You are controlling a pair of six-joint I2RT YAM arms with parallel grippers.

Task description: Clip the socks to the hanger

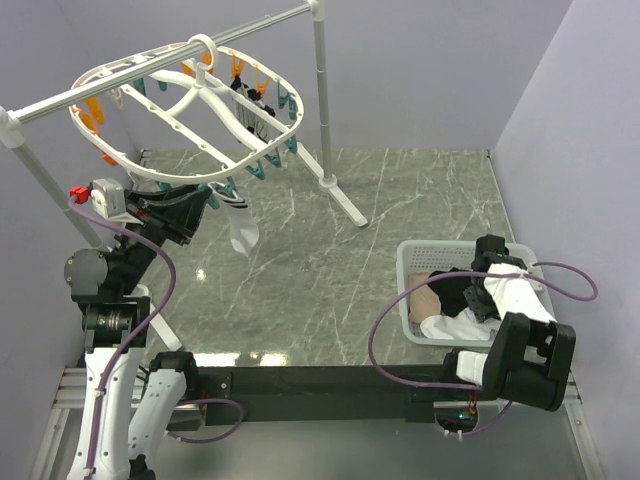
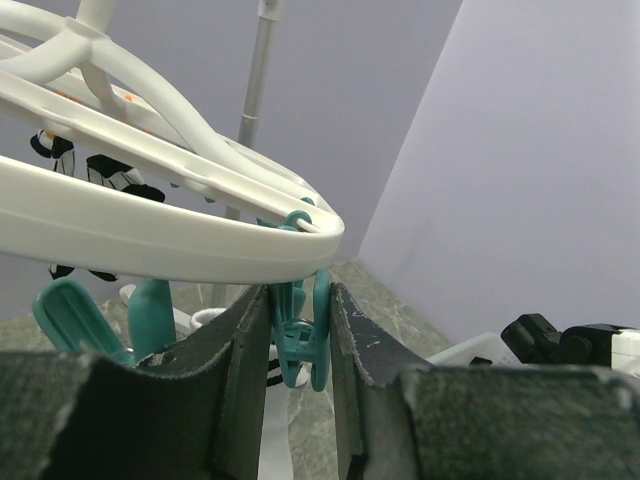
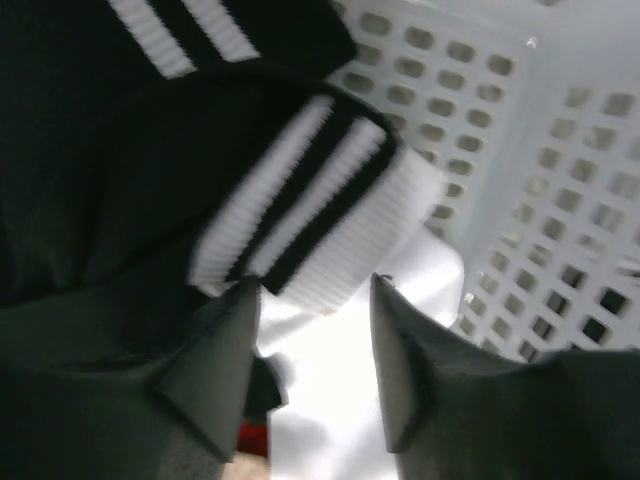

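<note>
The white oval hanger (image 1: pixel 130 160) hangs from a rail with teal and orange clips around it. In the left wrist view my left gripper is shut on a teal clip (image 2: pixel 293 345) under the hanger's rim. Beyond that clip, a white sock (image 1: pixel 242 232) with dark stripes at its cuff hangs below the rim. Down in the basket (image 1: pixel 404 285), my right gripper stands part open over socks. A striped cuff (image 3: pixel 335 215) lies just past its parted fingers (image 3: pixel 390 350), with black fabric and white cloth around it. Whether the fingers touch the cuff is unclear.
More striped socks (image 2: pixel 110 175) hang at the hanger's far side. In the basket are a tan item (image 1: pixel 424 299), a black sock (image 1: pixel 453 292) and white socks (image 1: pixel 455 326). The marble floor (image 1: pixel 310 270) between hanger and basket is clear.
</note>
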